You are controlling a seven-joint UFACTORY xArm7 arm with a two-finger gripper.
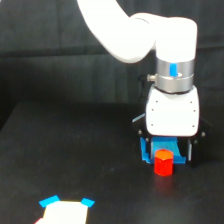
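A red block [163,162] with a hexagonal outline is on the dark table at the right. Directly behind and above it is my gripper [163,151], pointing down under the white hand [172,113]. Blue parts [145,150] show on both sides below the hand, partly behind the red block. Whether they belong to the fingers or to a separate thing is unclear. The block hides only a small part of the space between the fingertips, and the gripper's fingers stand wide apart, behind the block.
At the bottom left edge, a white object [65,213] with blue corner pieces [87,202] is cut off by the frame, with a bit of red beside it. The black table [75,150] is bare across the middle and left. A dark curtain [60,75] hangs behind.
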